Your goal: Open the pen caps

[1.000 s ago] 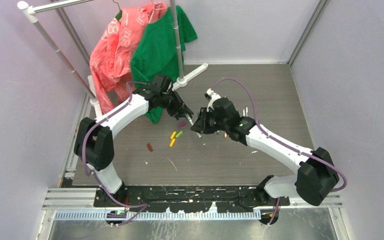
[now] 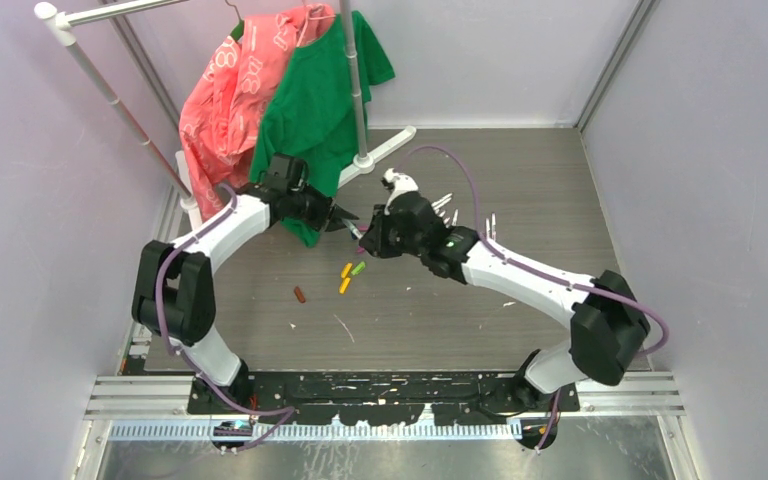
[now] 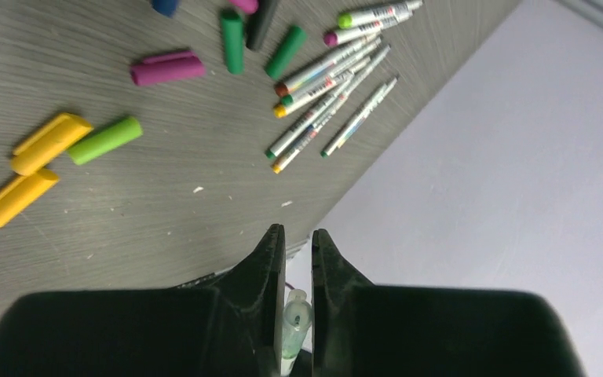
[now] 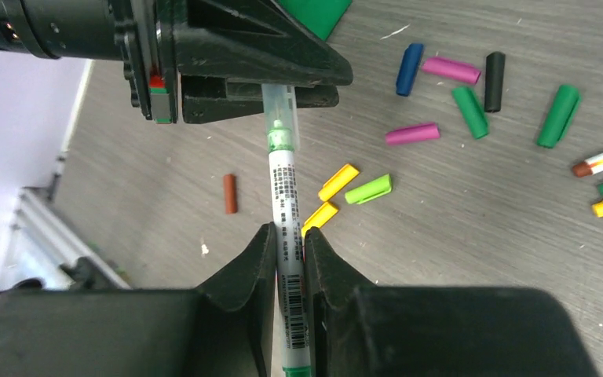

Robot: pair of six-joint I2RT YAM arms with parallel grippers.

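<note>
A white pen [image 4: 286, 204] with a clear top end and green bands stands in my right gripper, whose fingers are closed round its barrel. My left gripper [image 2: 340, 222] is at the pen's clear end [image 4: 281, 106], its fingers close around that end; whether they grip it is unclear. In the left wrist view the fingers are narrowly apart, with the clear end low between them. Loose caps lie on the floor: yellow [image 3: 47, 145], light green [image 3: 106, 140], pink [image 4: 412, 133], blue [image 4: 410, 67], black [image 4: 493, 82], dark green [image 4: 557, 118] and brown [image 4: 230, 192].
Several white pens [image 3: 322, 118] lie at the back right of the grey floor [image 2: 480, 330]. A clothes rack [image 2: 358, 90] with a green shirt [image 2: 300, 120] and a red garment [image 2: 220, 110] stands at the back left. The front floor is mostly clear.
The right arm has moved left and its wrist has shifted, with the pen in its gripper. The left arm has shifted left since a second ago, staying at the pen's end.
</note>
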